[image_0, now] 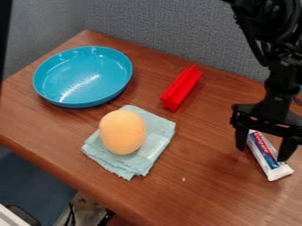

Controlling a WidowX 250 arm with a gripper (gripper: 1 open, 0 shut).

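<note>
My black gripper [263, 139] hangs at the right of the table with its fingers open, straddling a white, red and blue toothpaste tube [270, 162] that lies on the wood. Whether the fingers touch the tube is hard to tell. An orange peach-like ball [123, 131] rests on a folded light blue cloth [144, 164] in the middle. A blue plate [81, 76] lies at the back left, and a red bar-shaped block [181, 87] lies to the right of it.
The wooden table [177, 199] has free room at the front and between cloth and tube. A grey padded wall [141, 31] runs behind it. The table's left edge drops to the floor.
</note>
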